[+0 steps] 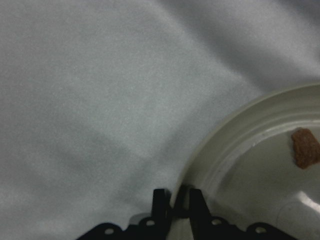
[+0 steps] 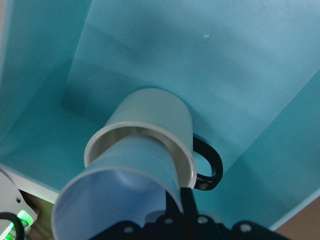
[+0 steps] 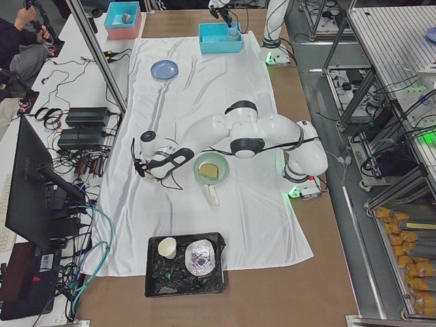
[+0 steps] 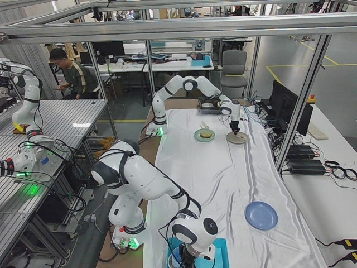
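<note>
My left gripper is at the rim of a beige plate (image 1: 255,185) with a brown piece (image 1: 305,147) on it, fingers either side of the rim; how tightly is unclear. My right gripper is shut on the rim of a light-blue cup (image 2: 125,160), which is tilted over the mouth of a white mug (image 2: 150,110) with a black handle, inside a turquoise bin (image 2: 250,50).
A blue plate (image 4: 260,215) lies on the white cloth. A green plate (image 3: 211,158) with a yellow item sits beside the left arm. A black tray (image 3: 184,286) holds a cup and a foil-like item.
</note>
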